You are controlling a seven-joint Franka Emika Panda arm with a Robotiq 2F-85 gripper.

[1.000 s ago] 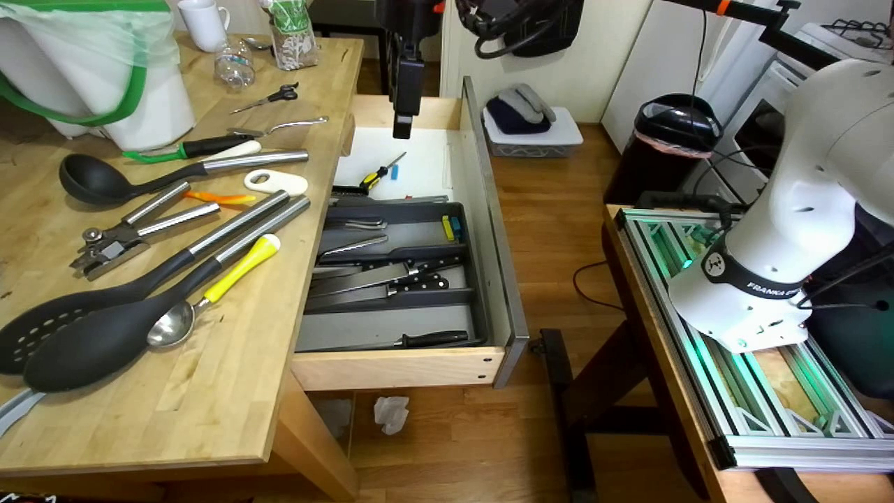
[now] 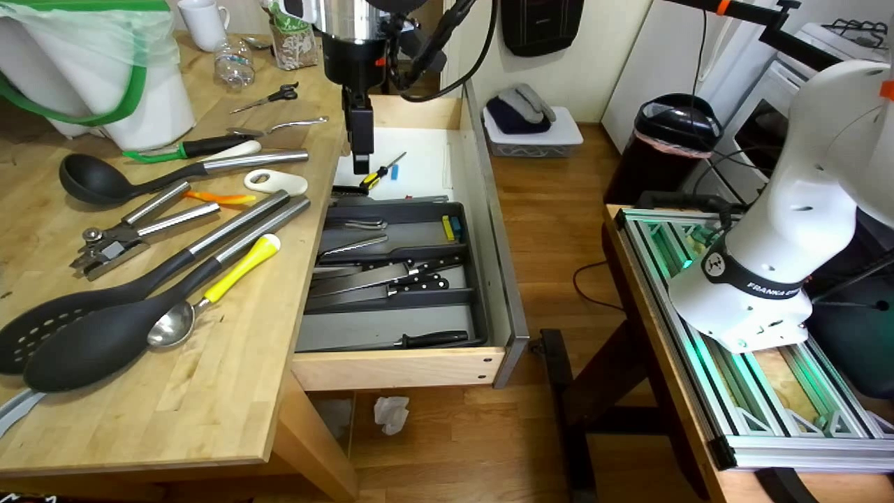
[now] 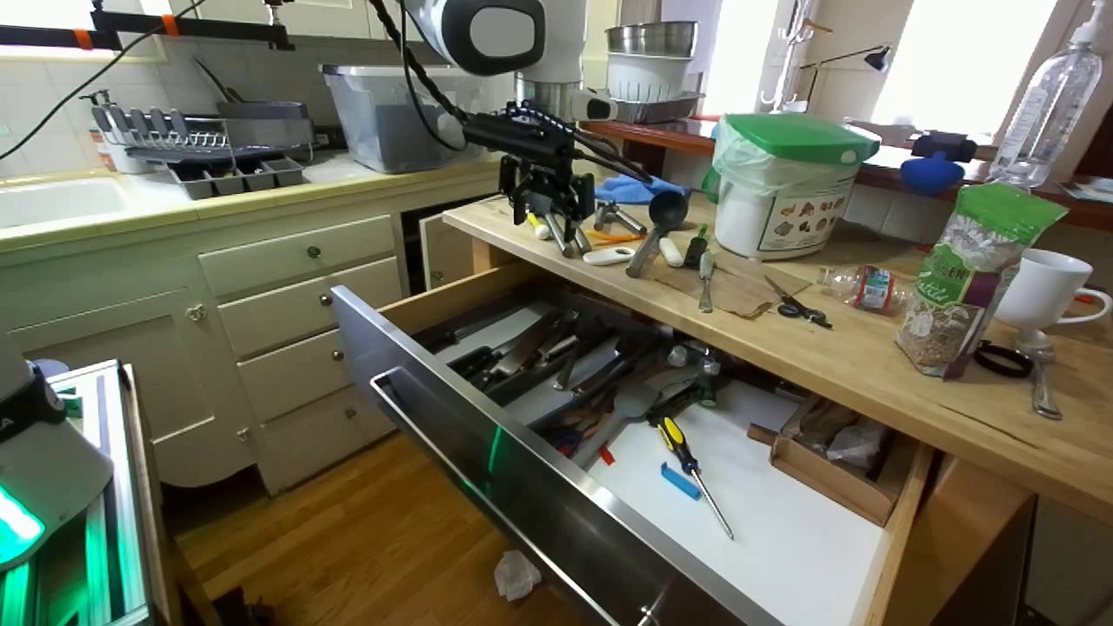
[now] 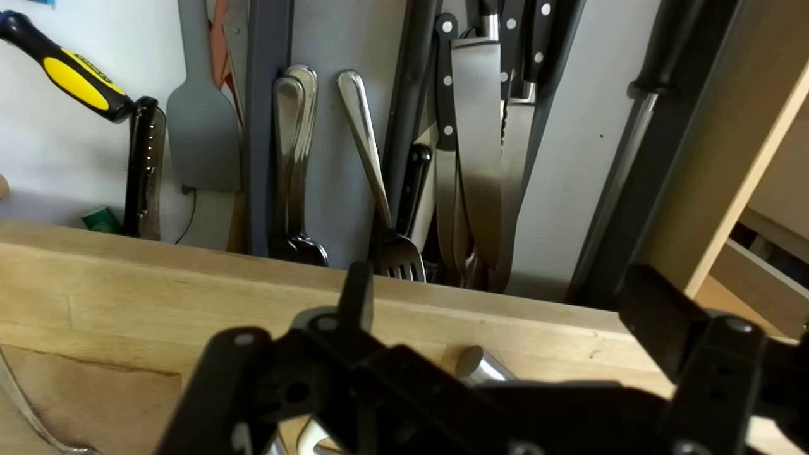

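Observation:
My open gripper has nothing between its fingers; in the wrist view they spread wide over the counter's edge. From outside, the gripper (image 2: 362, 166) hangs above the far part of the open drawer, close to the counter. On the wooden counter (image 2: 209, 411) lie a black ladle (image 2: 96, 180), a slotted spoon (image 2: 84, 306), a large black spoon (image 2: 109, 339), a yellow-handled scoop (image 2: 222, 283) and a can opener (image 2: 126, 239). The drawer's grey tray (image 4: 607, 114) holds knives (image 4: 478, 144), a fork (image 4: 366, 125) and a long black-handled rod (image 4: 626, 159).
A yellow-black screwdriver (image 3: 678, 443) lies on the drawer's white floor, with clear room around its tip. The white bin (image 2: 147, 100), bottle (image 2: 234, 64), scissors (image 2: 266, 98) and mug (image 2: 201, 24) occupy the counter's back. The drawer front (image 3: 522, 480) stands pulled out.
My gripper has moved left in exterior view 1, toward the counter, and sits lower in the picture. The utensils and drawer look unchanged.

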